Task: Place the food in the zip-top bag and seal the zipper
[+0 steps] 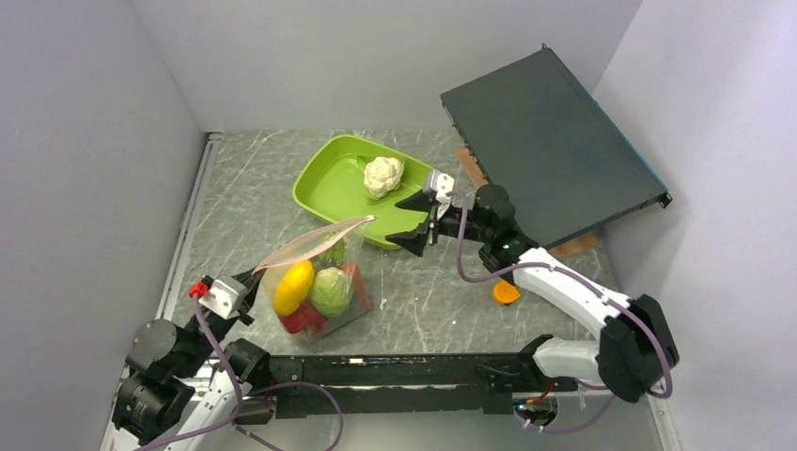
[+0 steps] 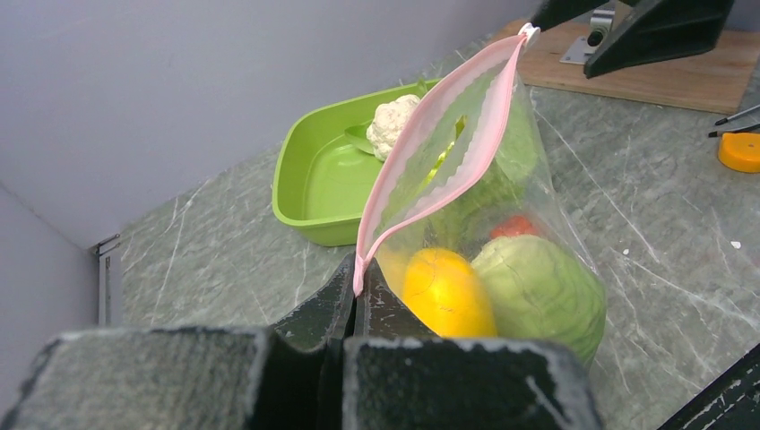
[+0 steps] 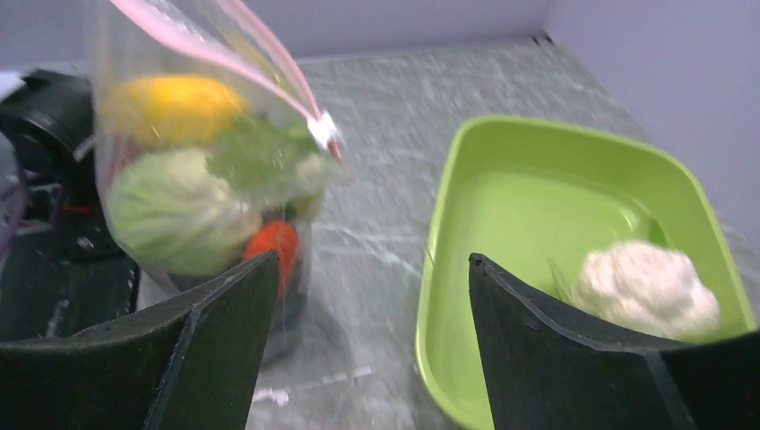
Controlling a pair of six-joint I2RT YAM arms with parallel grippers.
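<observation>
The clear zip top bag [image 1: 356, 308] with a pink zipper band [image 2: 484, 154] hangs from my left gripper, which is shut on the band's near corner. Its mouth gapes, and a white slider [image 2: 530, 35] sits at the far corner. Through the plastic show a yellow food piece [image 1: 294, 287], a green cabbage [image 1: 331, 292] and red pieces [image 1: 303, 318]. A white cauliflower [image 1: 382, 176] lies in the green tub [image 1: 324, 188]. My right gripper [image 1: 404, 221] is open and empty, over the tub's near right side, apart from the bag's slider corner.
A dark slanted panel [image 1: 554, 141] stands on the right with wooden boards under it. An orange round object [image 1: 506, 293] lies on the counter near the right arm.
</observation>
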